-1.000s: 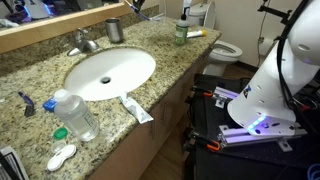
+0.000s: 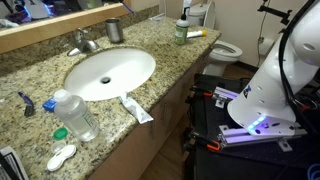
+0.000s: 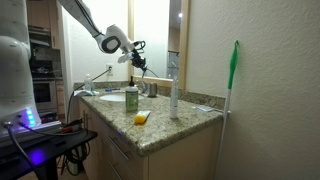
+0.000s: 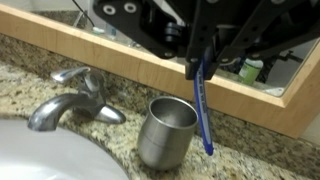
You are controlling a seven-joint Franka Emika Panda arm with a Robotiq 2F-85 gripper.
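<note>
A slim blue stick-like object (image 4: 203, 108), perhaps a pen or toothbrush, hangs from my gripper, which is shut on its upper part. In the wrist view its lower end is just right of the metal cup (image 4: 168, 132), outside the opening as seen from here. The cup's open top faces up beside the faucet. Exterior view 2 has my gripper (image 3: 138, 55) high in front of the mirror, above the counter and the cup (image 3: 152, 89). In exterior view 1 the cup (image 2: 114, 31) stands behind the sink, while the gripper is out of frame.
The faucet (image 2: 82, 43) and sink (image 2: 110, 75) lie left of the cup. A clear bottle (image 2: 75, 115), a white cloth or tube (image 2: 135, 108) and a green soap bottle (image 2: 182, 30) stand or lie on the granite counter. The mirror frame (image 4: 150, 70) is close behind.
One second ago the gripper and the slanting blue object showed at the top edge of exterior view 1.
</note>
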